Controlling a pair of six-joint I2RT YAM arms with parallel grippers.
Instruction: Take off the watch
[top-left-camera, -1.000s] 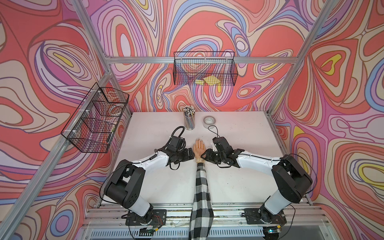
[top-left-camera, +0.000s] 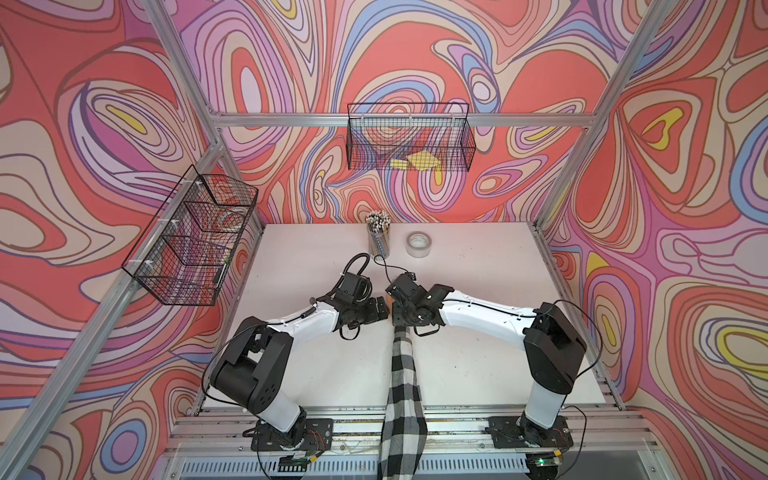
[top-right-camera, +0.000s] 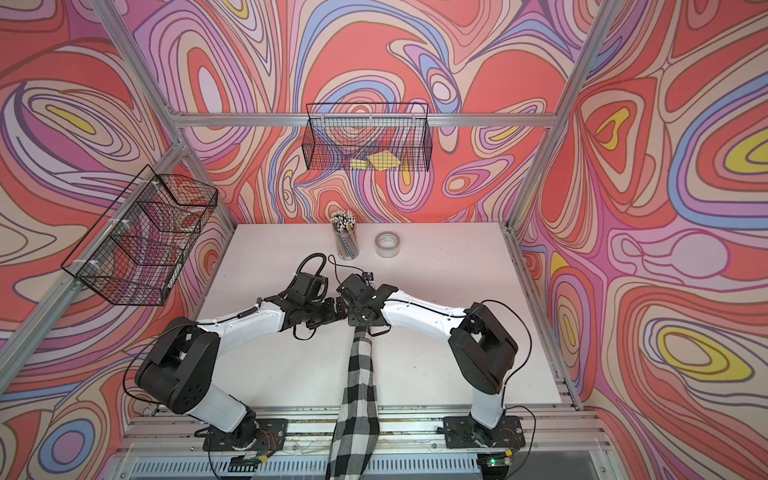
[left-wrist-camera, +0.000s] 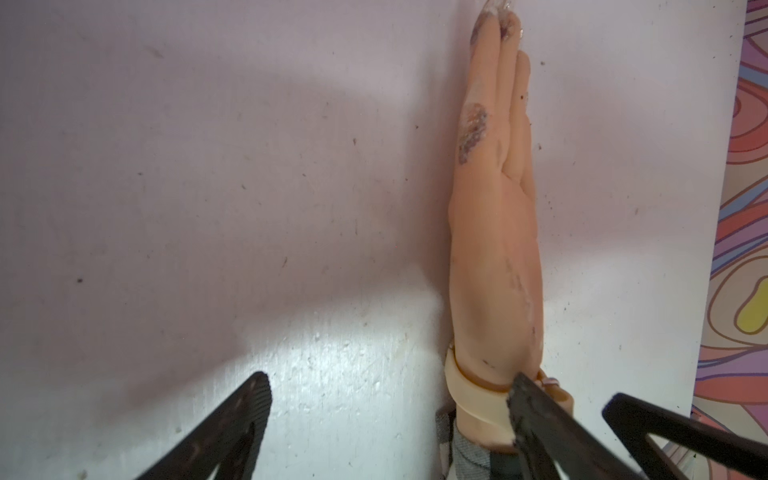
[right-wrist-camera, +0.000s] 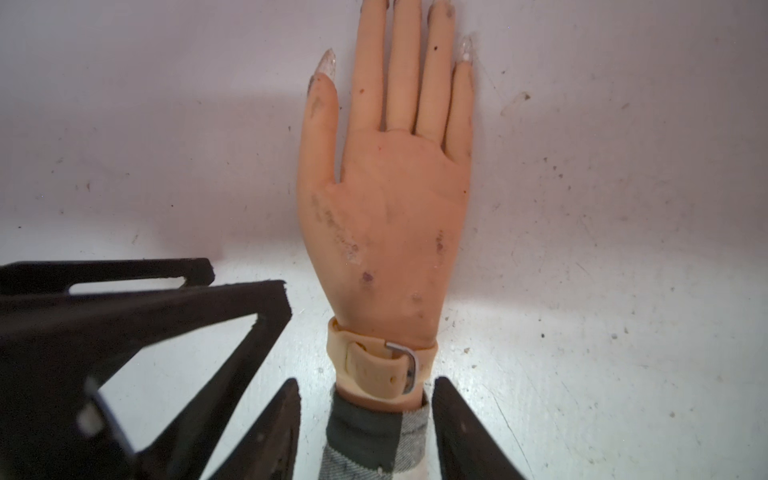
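Note:
A fake hand lies palm up on the white table, its wrist circled by a beige watch strap. In the right wrist view the strap's metal buckle is fastened, with the strap end through it. My right gripper is open over the wrist, one finger to each side of the strap. My left gripper is open too, on the left of the hand; its right finger overlaps the strap in the left wrist view, and contact cannot be told. The watch's face is hidden.
A checkered sleeve runs from the hand to the table's front edge. Behind stand a cup of thin sticks and a tape roll. Part of the left gripper juts close beside the right one. Both table sides are clear.
My right arm has moved left from beside the hand to above it, now covering it in the top left view. My left arm has stayed in place.

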